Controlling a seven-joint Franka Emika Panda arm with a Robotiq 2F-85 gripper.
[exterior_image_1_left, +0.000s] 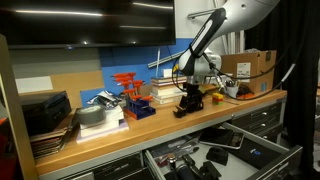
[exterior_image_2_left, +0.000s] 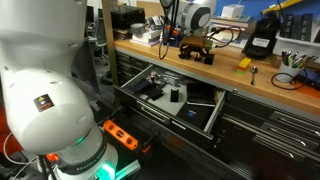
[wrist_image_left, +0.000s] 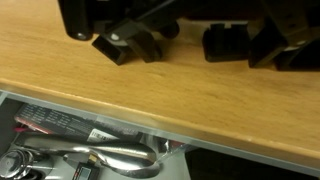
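Note:
My gripper hangs low over the wooden counter (wrist_image_left: 130, 90), near its front edge, its fingers apart. In the wrist view one of its fingers (wrist_image_left: 140, 42) shows at upper left; the other side is at upper right. A small dark block shape (wrist_image_left: 225, 42) appears in the gap, nearer the right finger; whether it is an object or part of the gripper is unclear. Black objects (exterior_image_2_left: 208, 57) are on the counter around the gripper in exterior view 2. Below the counter, an open drawer (exterior_image_2_left: 212, 122) holds a shiny metal utensil (wrist_image_left: 115, 155) and several other items.
Red racks (exterior_image_1_left: 128, 82) and stacked papers (exterior_image_1_left: 165, 90) stand at the counter's back. Cardboard boxes (exterior_image_1_left: 255, 68) fill its right end in exterior view 1. An orange-handled tool (exterior_image_2_left: 245, 63) lies on the counter. Bare wood (exterior_image_1_left: 145, 128) shows along the front.

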